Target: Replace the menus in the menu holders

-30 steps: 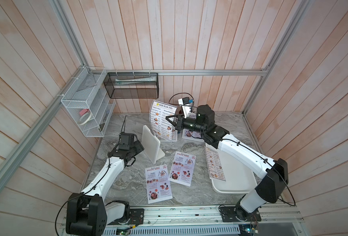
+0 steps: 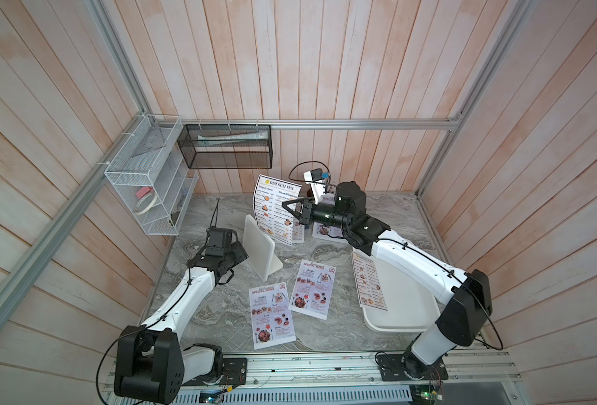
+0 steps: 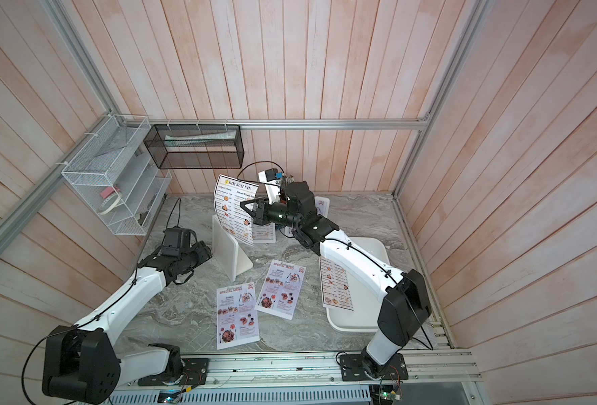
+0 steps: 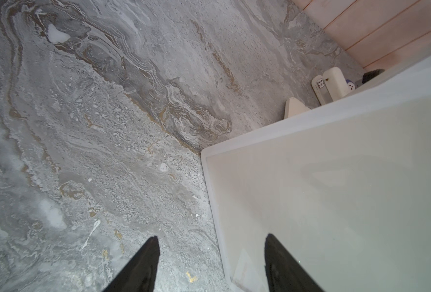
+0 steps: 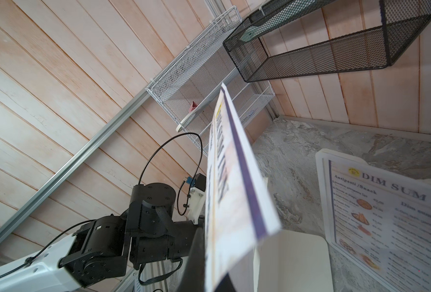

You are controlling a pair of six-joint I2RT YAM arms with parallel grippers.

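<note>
A curved DIM SUM INN menu (image 2: pixel 275 202) hangs upright in the air, with my right gripper (image 2: pixel 287 205) shut on its right edge. In the right wrist view that menu (image 5: pixel 232 194) is seen nearly edge-on, hiding much of the fingers. An empty white menu holder (image 2: pixel 258 247) stands to its lower left. Beside that holder's left side, my left gripper is open; its fingers are apart, with the holder's white panel (image 4: pixel 322 194) beyond them. Another holder carrying a DIM SUM INN menu (image 5: pixel 371 209) stands behind, mostly covered in the top views.
Two special menus, one left (image 2: pixel 272 316) and one right (image 2: pixel 313 289), lie flat at the front. A white tray (image 2: pixel 406 297) at right has a menu (image 2: pixel 369 280) on it. A black mesh basket (image 2: pixel 225 147) and white wire shelves (image 2: pixel 151 175) hang at back left.
The held menu and my right gripper have shifted slightly left and down over the last second. My left arm looks almost unmoved.
</note>
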